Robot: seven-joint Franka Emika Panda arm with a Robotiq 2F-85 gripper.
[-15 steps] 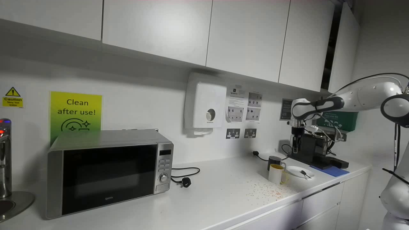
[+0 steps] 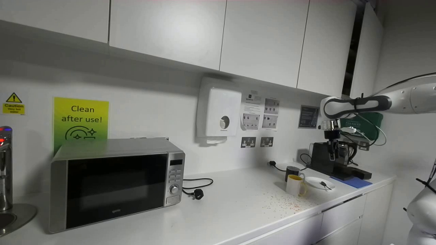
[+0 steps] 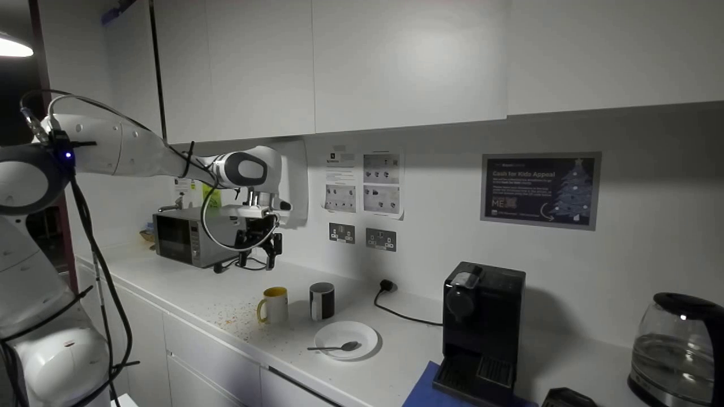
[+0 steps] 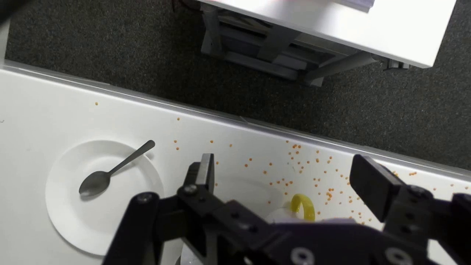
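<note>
High above the counter, my gripper (image 3: pixel 244 265) hangs open, its fingers wide apart with nothing between them in the wrist view. Below it stands a white mug with yellow inside and a yellow handle (image 3: pixel 275 306); the wrist view shows its handle (image 4: pixel 303 207), while my gripper hides most of its body. A dark-and-white mug (image 3: pixel 322 302) is upright close by. A white plate (image 4: pixel 66 190) lies beside the mugs, with a dark spoon (image 4: pixel 98 180) resting on it. Small orange crumbs (image 4: pixel 330 194) are scattered on the counter near the yellow mug.
A microwave (image 2: pixel 116 183) occupies the counter's far end, with clear surface between it and the crumbs. A black coffee machine (image 3: pixel 483 319) stands on a blue mat (image 3: pixel 422 390), and a glass kettle (image 3: pixel 679 349) is beyond. Wall cupboards (image 3: pixel 407 61) overhang the counter.
In exterior view 1, the arm has risen and shifted right, with the gripper still above the mugs. The mugs, plate and spoon have stayed in place.
</note>
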